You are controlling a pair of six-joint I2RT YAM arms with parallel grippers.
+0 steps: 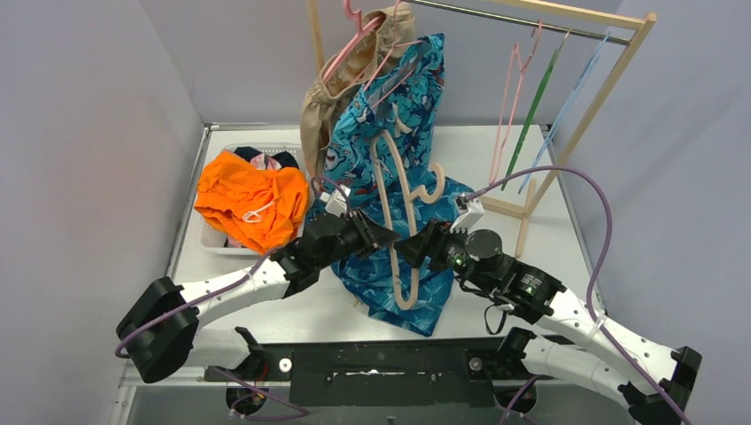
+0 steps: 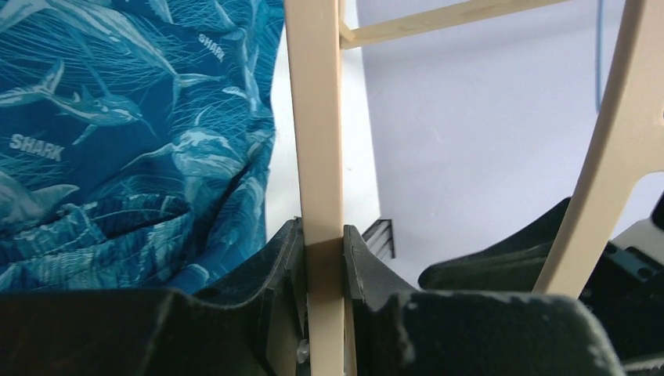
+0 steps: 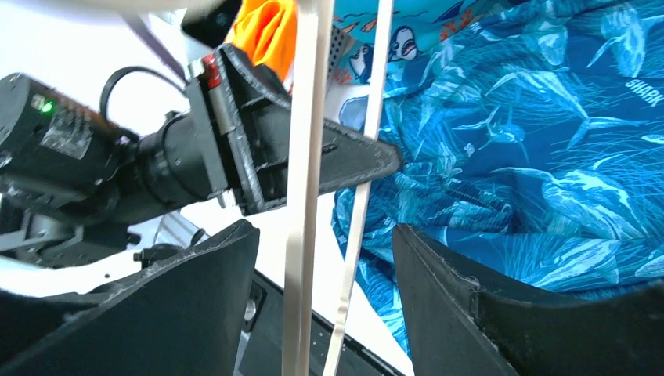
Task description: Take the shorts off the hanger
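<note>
The beige hanger (image 1: 410, 199) is held up on edge between my two arms, its hook pointing right in the top view. My left gripper is shut on one of its long bars (image 2: 317, 117). Around the other bar (image 3: 304, 196) stands my right gripper, its fingers apart with gaps on both sides. Blue shark-print shorts (image 1: 390, 292) lie spread on the table below, with no fabric seen on the bars in the wrist views. Both grippers hide part of the hanger's middle in the top view.
Another blue pair (image 1: 416, 88) and tan shorts (image 1: 323, 115) hang on the rack behind. Orange shorts (image 1: 239, 199) lie in the white basket (image 1: 212, 237) at left. Empty pink, green (image 1: 531, 113) and blue hangers occupy the rack's right end.
</note>
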